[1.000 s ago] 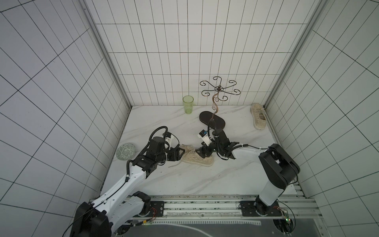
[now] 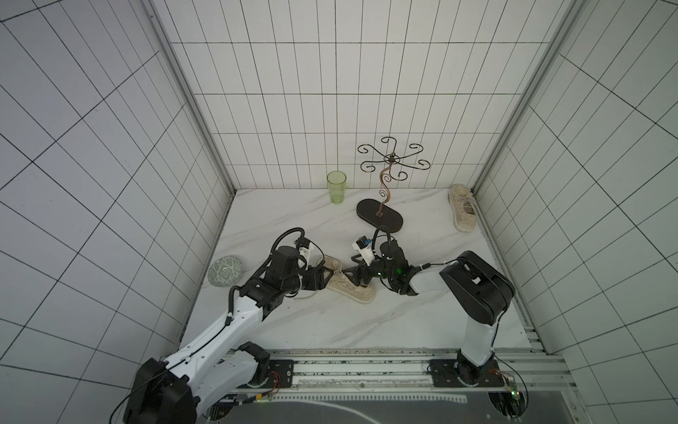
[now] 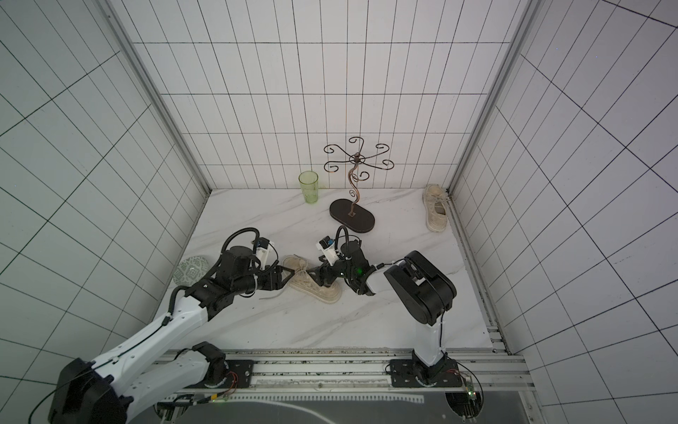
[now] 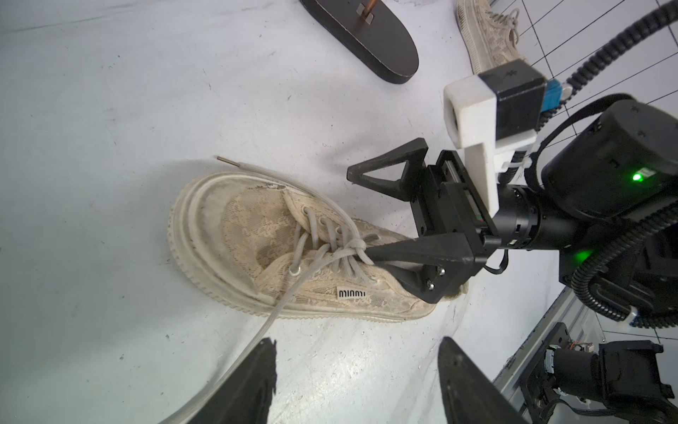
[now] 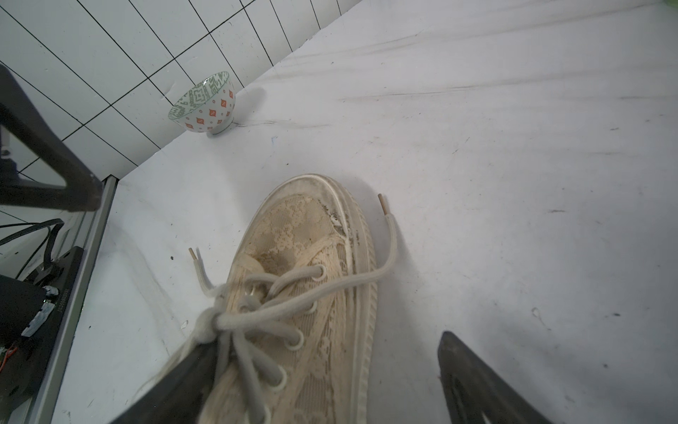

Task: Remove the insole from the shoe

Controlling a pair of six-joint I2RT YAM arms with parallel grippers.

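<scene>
A beige lace-up shoe lies upright on the white table in the left wrist view, toe to the left. Its grey lace trails toward the lower left, behind a finger of my left gripper. That gripper is open beside the shoe, nothing between its fingers. My right gripper is also open; one finger reaches over the laces by the shoe opening, the other stands beyond the shoe's far side, above bare table. In the right wrist view the shoe's toe points away from me. The insole and the shoe's inside are hidden.
A second shoe lies at the back right corner. Behind the work area stand a metal stand's black base and a green glass. A patterned bowl sits at the left. The front right of the table is clear.
The shoe has turned, its heel end shifting toward the front and slightly left. My right gripper has moved a little left with its arm bending; the left arm has barely moved.
</scene>
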